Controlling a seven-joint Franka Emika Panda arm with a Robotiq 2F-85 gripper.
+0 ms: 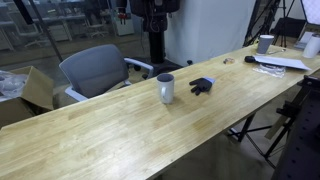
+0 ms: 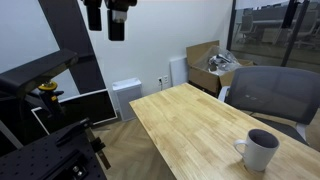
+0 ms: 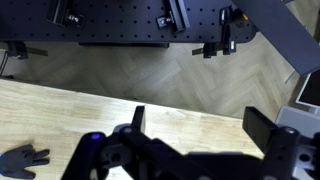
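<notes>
A pale grey mug (image 1: 166, 91) stands upright on the light wooden table (image 1: 110, 135) in exterior view 1. Exterior view 2 shows the same mug (image 2: 260, 150) near the right, its handle to the left. Beside it lies a small dark object (image 1: 202, 86), which the wrist view shows at lower left as a black, glove-like shape (image 3: 20, 161). High above the table's near end, my gripper (image 2: 106, 30) hangs well away from the mug. In the wrist view the gripper is open, with only table and floor visible between its fingers.
An office chair (image 1: 98, 70) stands at the table's far side. Farther right are a grey cup (image 1: 265, 44) and papers (image 1: 280, 61). A cardboard box (image 2: 210, 65) sits beyond the table. Much of the tabletop is bare.
</notes>
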